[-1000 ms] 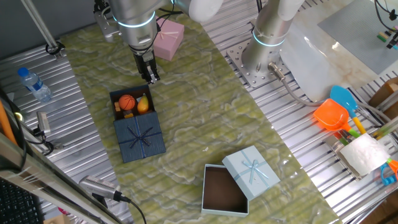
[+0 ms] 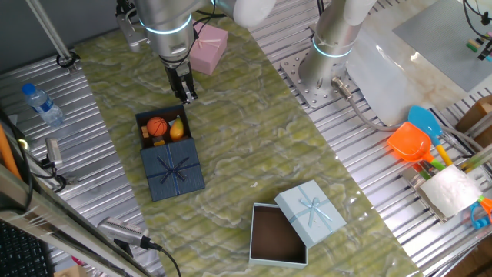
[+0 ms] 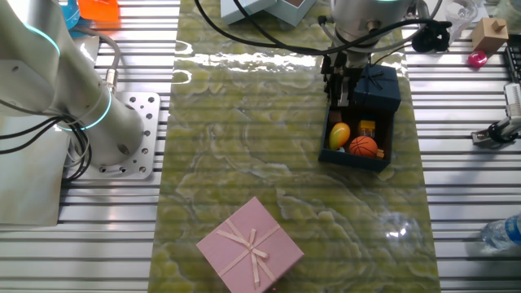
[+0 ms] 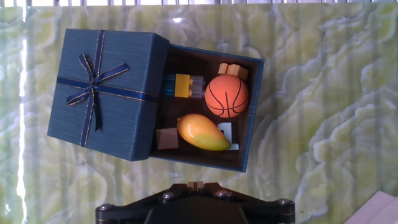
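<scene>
A dark blue box (image 4: 250, 124) stands on the green marbled mat, its ribboned lid (image 4: 118, 118) slid aside so that about half the inside shows. Inside lie an orange toy basketball (image 4: 227, 96), a yellow-orange mango (image 4: 202, 132), a yellow block (image 4: 181, 86) and several small wooden or pale pieces. My gripper is shut, its fingertips together with nothing visible between them. In exterior view 1 the gripper (image 2: 188, 99) hangs above the mat near the box's open end, apart from the box and lid.
A pale blue box (image 2: 278, 258) stands open and empty, its lid (image 2: 311, 211) leaning on its edge. The closed pink box (image 3: 250, 246) sits at the mat's other end. A water bottle (image 2: 43, 105) lies off the mat. Mid-mat is clear.
</scene>
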